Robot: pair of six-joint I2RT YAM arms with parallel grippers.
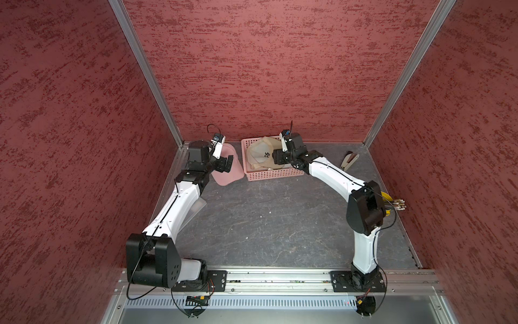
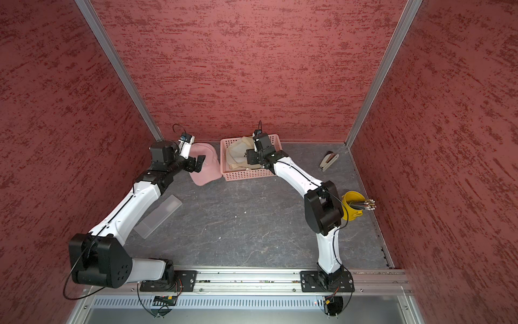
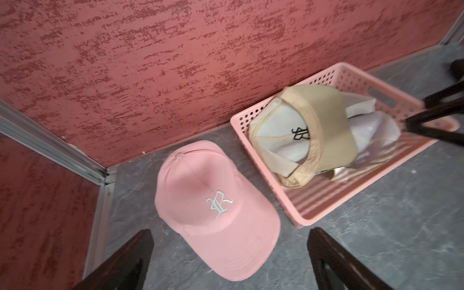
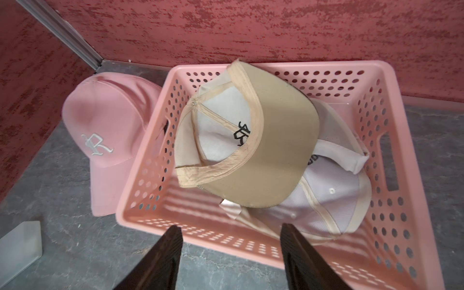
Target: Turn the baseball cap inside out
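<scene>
The pink cap (image 3: 200,188) lies crown up on the table, left of the basket, its white embroidered letter showing. My left gripper is open above it, its fingers apart with nothing between them. In the pink basket (image 4: 391,111) rests a beige cap (image 4: 285,140) with its pale lining and a dark letter turned to view. Under it, partly hidden, is a lavender-white cap (image 4: 338,193). My right gripper hangs above the basket, its fingers apart and holding nothing.
A translucent flat board (image 2: 158,217) lies on the left. At the right are a stapler-like item (image 2: 328,160) and a yellow cup (image 2: 352,198) with several thin tools. The table's middle is clear.
</scene>
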